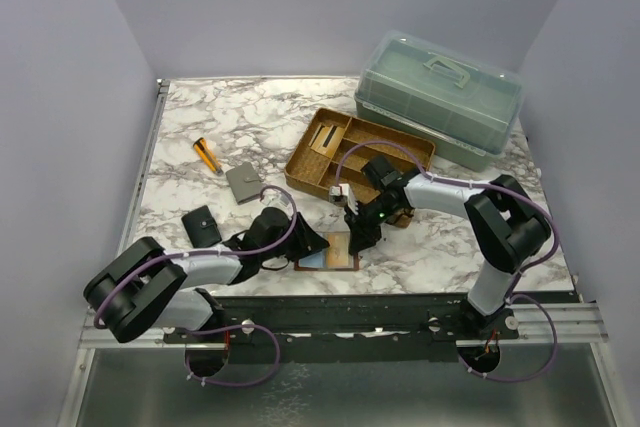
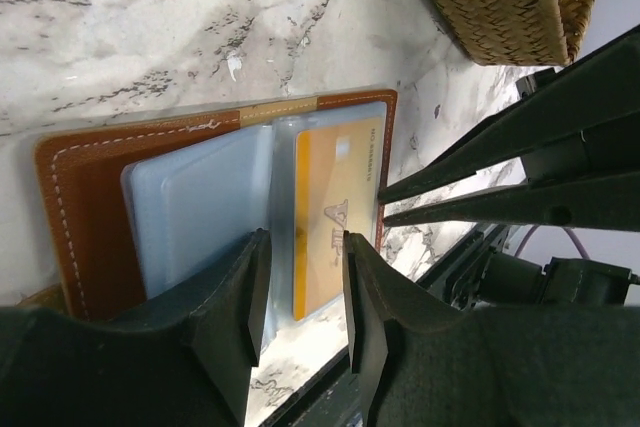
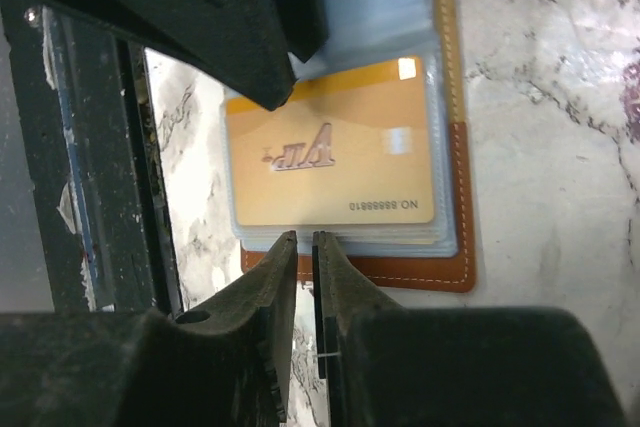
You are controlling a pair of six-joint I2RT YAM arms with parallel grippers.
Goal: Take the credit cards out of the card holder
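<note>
A brown card holder (image 1: 327,265) lies near the table's front edge, with clear sleeves. A gold VIP card (image 3: 330,157) sits in one sleeve, beside a pale blue section (image 2: 200,207). My left gripper is low over the holder, fingers parted around the gap between blue section and gold card. My right gripper is at the gold card's sleeve edge, its fingertips close together; whether anything is between them is unclear.
A woven divided basket (image 1: 308,165) stands behind the holder, a clear green box (image 1: 440,97) at back right. A yellow cutter (image 1: 207,155), a grey item (image 1: 243,182) and a dark item (image 1: 200,227) lie at left.
</note>
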